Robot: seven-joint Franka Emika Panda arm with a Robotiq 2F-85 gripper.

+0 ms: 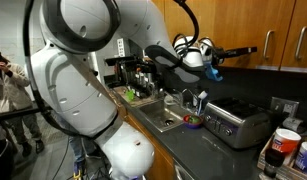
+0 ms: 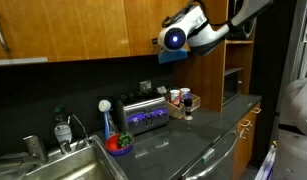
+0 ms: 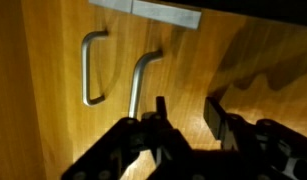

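Observation:
My gripper is part open in the wrist view, an empty gap between its dark fingers. It faces the wooden cupboard front. One bar handle stands just beyond the tip of the left finger, outside the gap; touch cannot be told. Farther left is a second handle. In exterior view 1 my gripper is to the left of the nearer handle, with another handle farther right. The cupboard doors look closed.
Below the cupboards, a toaster stands on the dark counter. To its left are a red bowl and the sink. A box of cups sits on the counter. One person is at the far left of exterior view 1.

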